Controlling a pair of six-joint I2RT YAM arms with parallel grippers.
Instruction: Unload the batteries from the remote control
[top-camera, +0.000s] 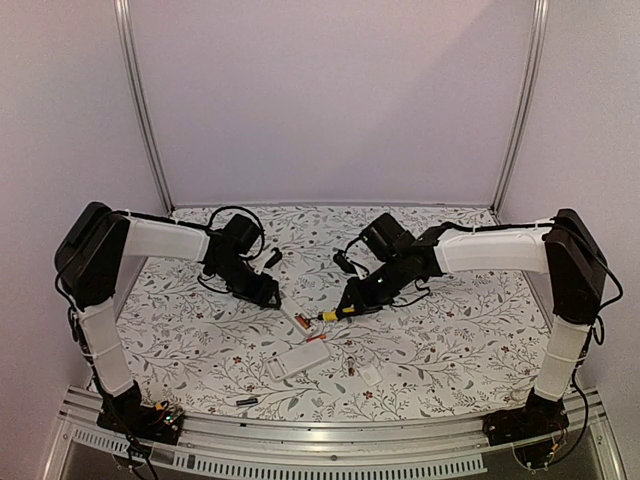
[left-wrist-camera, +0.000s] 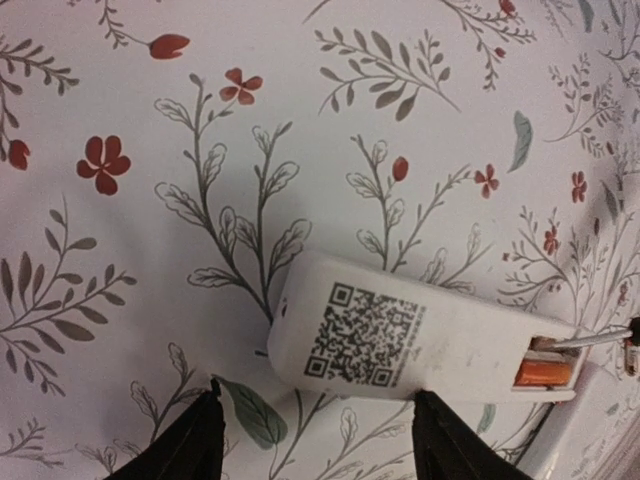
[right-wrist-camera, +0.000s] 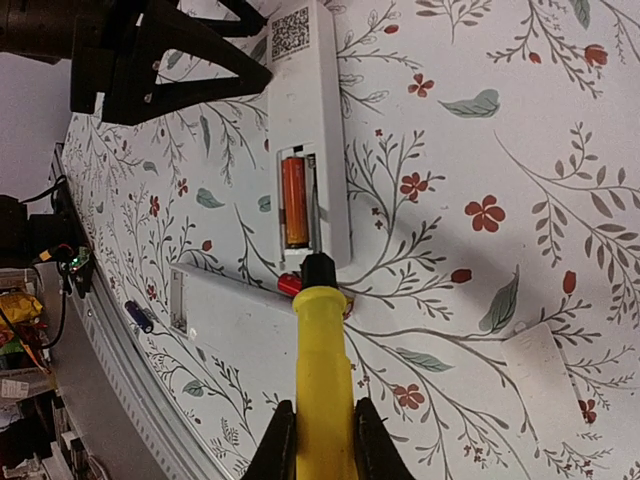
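Note:
The white remote (left-wrist-camera: 465, 345) lies on the patterned cloth, battery compartment open, an orange battery (right-wrist-camera: 295, 200) inside. My right gripper is shut on a yellow-handled screwdriver (right-wrist-camera: 320, 360), whose metal tip reaches into the compartment beside the battery. My left gripper is part open at the remote's QR-code end, its fingertips low beside it. A red battery (right-wrist-camera: 290, 283) lies just outside the compartment end, partly hidden by the screwdriver.
A second white remote (top-camera: 300, 360) lies in front, with a white cover (top-camera: 370, 374) to its right and a small dark cylinder (top-camera: 247, 401) at front left. The back of the table is clear.

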